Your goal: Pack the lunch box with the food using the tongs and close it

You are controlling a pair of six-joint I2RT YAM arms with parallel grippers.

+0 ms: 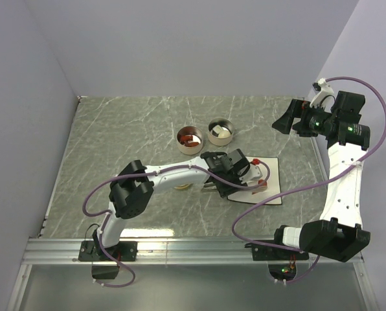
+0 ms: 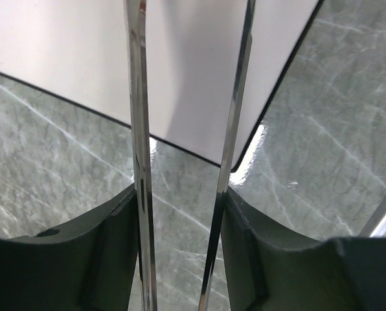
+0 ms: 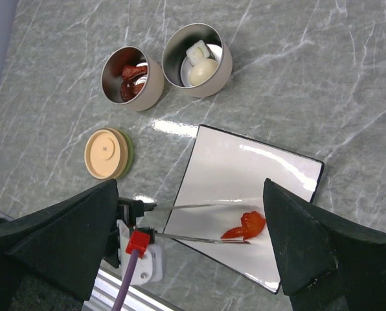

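My left gripper is low over the white board, its long metal fingers part open; in the left wrist view only board and table show between them. In the right wrist view those fingers flank a red food piece [image 3: 251, 225] on the board, partly hidden by the arm from above. A pot with brown meat [image 3: 132, 78] and a pot with an egg and white cube [image 3: 197, 59] stand behind the board. Stacked round lids [image 3: 102, 154] lie left of it. My right gripper [image 1: 296, 116] stands open, raised at the right.
The grey marble table [image 1: 115, 129] is clear on the left and at the far back. Walls bound it at the back and sides, and a metal rail [image 1: 173, 246] runs along the front edge.
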